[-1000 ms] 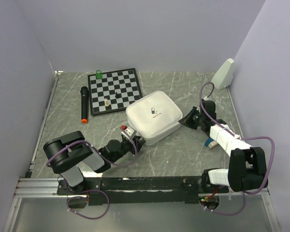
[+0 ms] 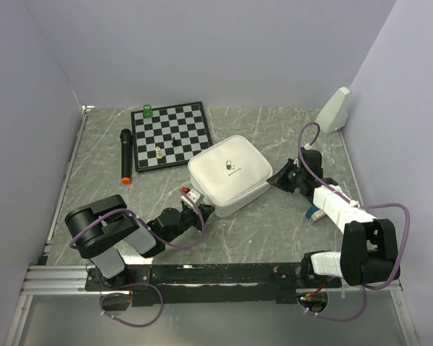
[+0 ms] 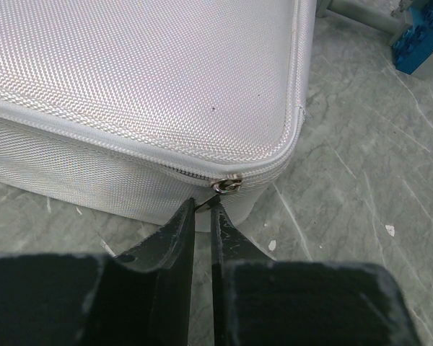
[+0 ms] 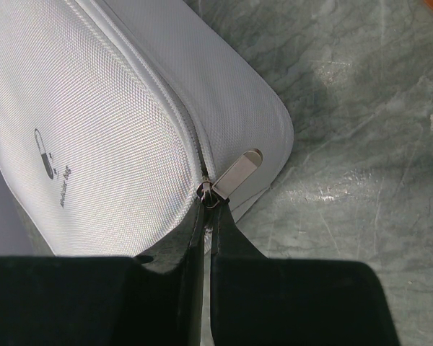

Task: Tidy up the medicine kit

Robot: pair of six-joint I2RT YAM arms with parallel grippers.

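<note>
The white zippered medicine case (image 2: 231, 173) lies closed in the table's middle, a small pill print on its lid. My left gripper (image 2: 208, 209) is at its front-left corner; in the left wrist view its fingertips (image 3: 203, 210) nearly meet around the metal zipper pull (image 3: 225, 186), and how firmly they hold it is hard to tell. My right gripper (image 2: 273, 180) is at the case's right side; in the right wrist view it is shut on a zipper slider (image 4: 208, 193), with its metal tab (image 4: 237, 173) sticking out beside the fingertips.
A chessboard (image 2: 195, 130) with a green glass and small pieces lies at the back left, beside a black-orange microphone (image 2: 126, 155). A white object (image 2: 334, 109) stands at the back right. A blue object (image 2: 314, 214) lies by the right arm. Bare table is in front of the case.
The left gripper's fingers look slightly closer together than about a second ago. The case and the right arm show no visible change.
</note>
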